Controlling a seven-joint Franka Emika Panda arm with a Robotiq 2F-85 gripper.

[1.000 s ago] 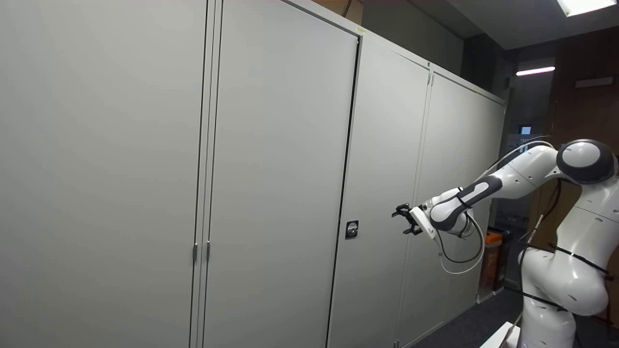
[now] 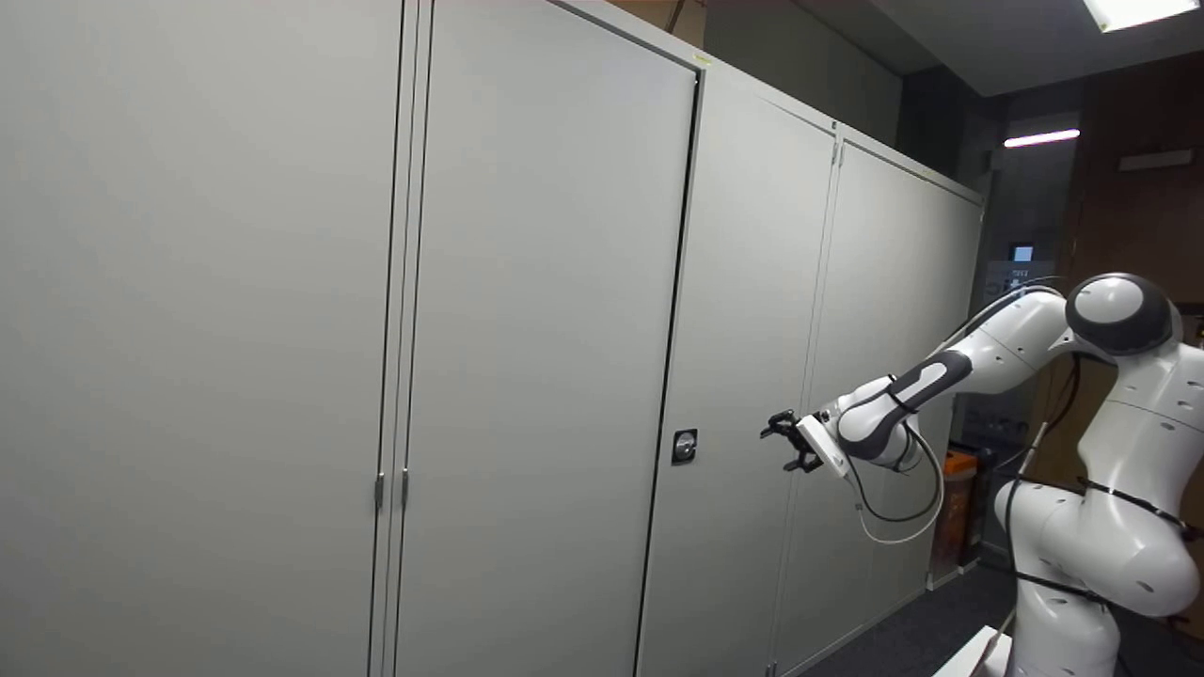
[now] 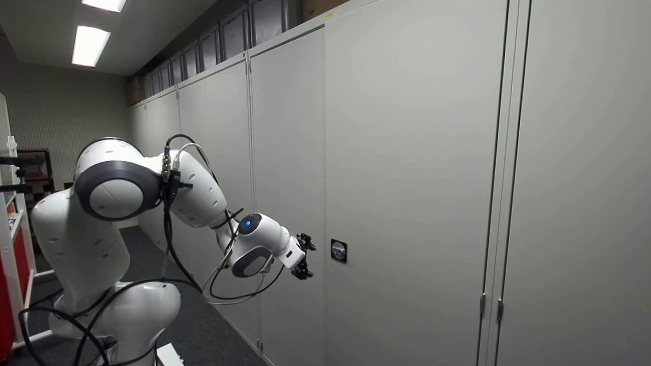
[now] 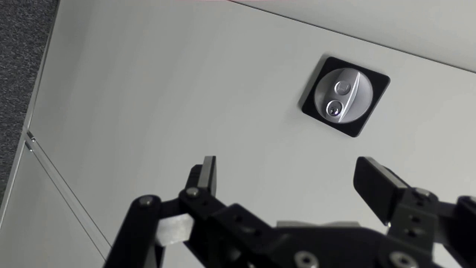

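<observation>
A round silver turn knob [image 4: 350,96] with a keyhole sits in a square black plate on a light grey cabinet door [image 4: 250,98]. In the wrist view it lies beyond the fingertips, toward the upper right. My gripper is open, its two black fingers wide apart and only bare door visible between them. From exterior view 1, the gripper [image 2: 779,442] hangs to the right of the knob [image 2: 685,446], apart from it. Exterior view 2 shows the gripper [image 3: 309,257] to the left of the knob [image 3: 338,250], with a gap between.
Tall grey cabinets form a long flat wall, all their doors closed. Slim handles [image 2: 403,487] flank a seam farther along. Dark carpet [image 4: 24,67] runs along the cabinet's foot. An orange-topped bin [image 2: 957,464] stands behind the arm. The space before the doors is clear.
The gripper has sunk slightly, and the arm's elbow has shifted a little to the left in exterior view 1. The fingers stay apart; the knob and doors look the same.
</observation>
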